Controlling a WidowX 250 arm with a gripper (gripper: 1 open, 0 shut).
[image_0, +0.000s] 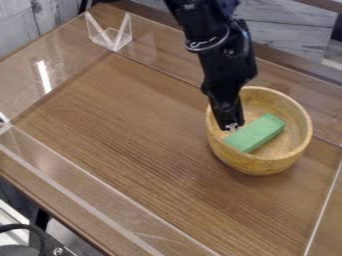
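A round wooden bowl (283, 150) stands at the right of the table, with a flat green block (254, 134) lying inside it. The black arm comes down from the top, and its gripper (227, 118) is over the bowl's upper left part, above and left of the block. The fingers look shut, with nothing visible between them.
A clear plastic object (112, 32) stands at the back left. The left and front of the wooden table (120, 150) are bare. A black cable (27, 228) shows at the lower left corner.
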